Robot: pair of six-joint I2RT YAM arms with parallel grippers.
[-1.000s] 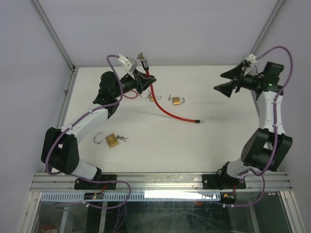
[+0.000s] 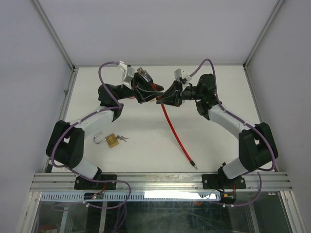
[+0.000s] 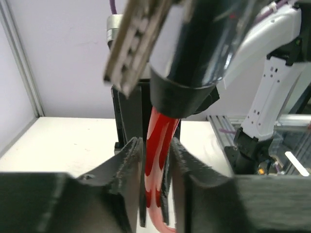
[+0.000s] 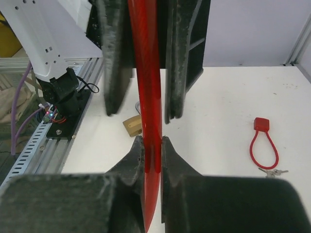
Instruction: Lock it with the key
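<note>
The red cable lock hangs between my two grippers, its black cylinder head uppermost in the left wrist view. A blurred, notched metal piece, perhaps the key, shows beside that head. My left gripper stands open, its fingers apart on either side of the cable. Lower on it, my right gripper is shut on the red cable. From there the cable drops to a metal-tipped free end near the front of the table. Seen from above, the grippers crowd together and hide part of the cable.
An unlatched brass padlock and small keys lie at front left. In the right wrist view, a red lock with a loop rests near another key. The right side of the table is clear.
My right gripper has come in from the far right and shut on the cable. The left gripper has opened. The cable's free end has swung toward the front.
</note>
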